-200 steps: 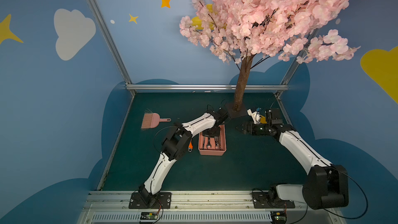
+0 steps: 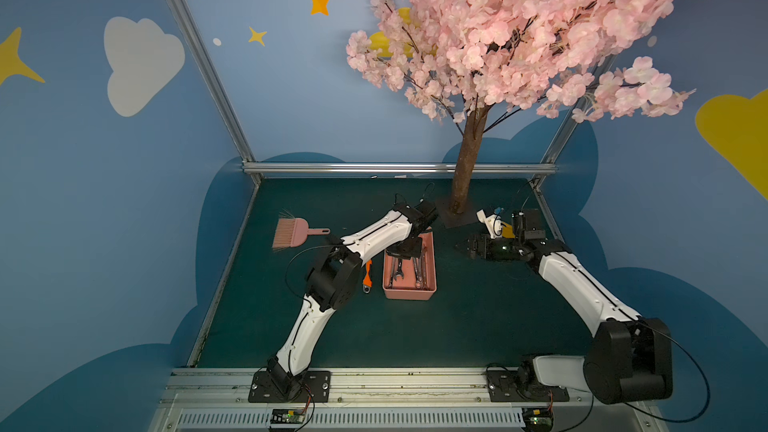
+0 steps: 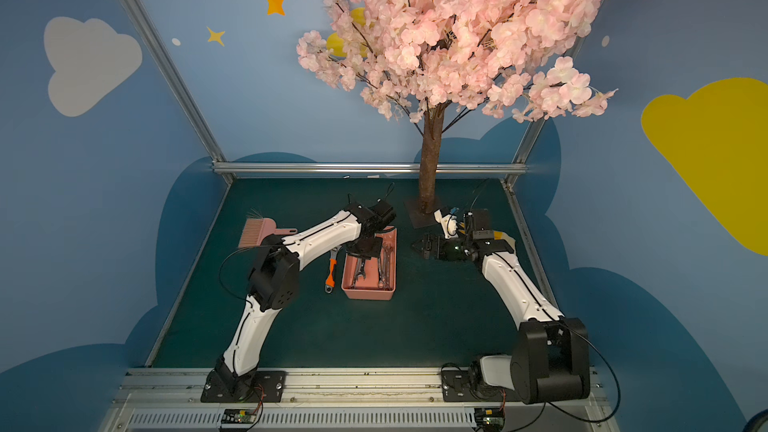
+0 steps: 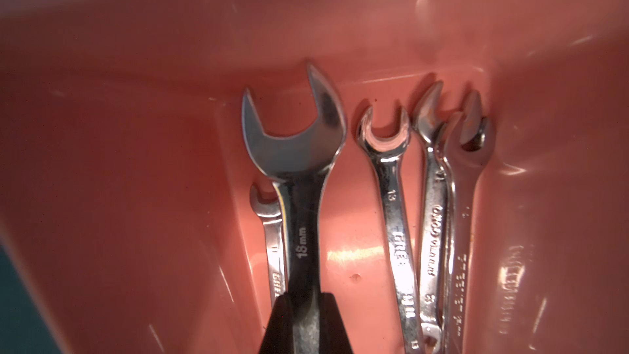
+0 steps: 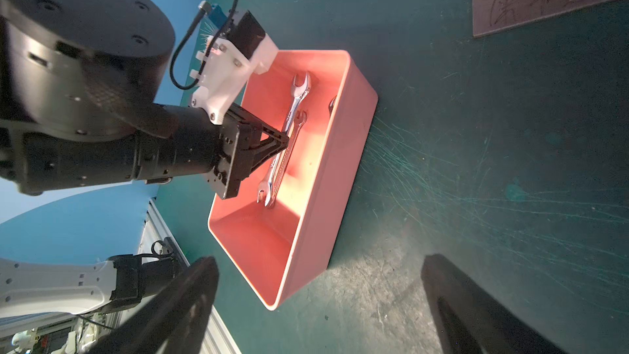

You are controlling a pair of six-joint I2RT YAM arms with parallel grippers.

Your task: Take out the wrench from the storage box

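Note:
In the left wrist view my left gripper is shut on the shaft of a large silver wrench [image 4: 298, 223] marked 18mm. Its open-ended head points away from the fingers, looking higher than the smaller wrenches. The pink storage box [image 4: 131, 209] surrounds it, and a smaller wrench [image 4: 267, 223] is partly hidden beneath. Several other wrenches lie along the box's right side, among them a 13 wrench [image 4: 393, 223]. From the right wrist view, the left gripper's tips are over the box interior. My right gripper stands open to the right of the box, nothing between its fingers.
An orange-handled tool [image 2: 368, 275] lies left of the box. A pink brush [image 2: 292, 233] rests farther left. The tree trunk [image 2: 469, 164] rises behind the box. Bare green table [image 2: 480, 320] extends in front and to the right.
The left arm has lifted and shifted slightly left and back, with the large wrench moving along in its gripper. The box and right arm stay where they were.

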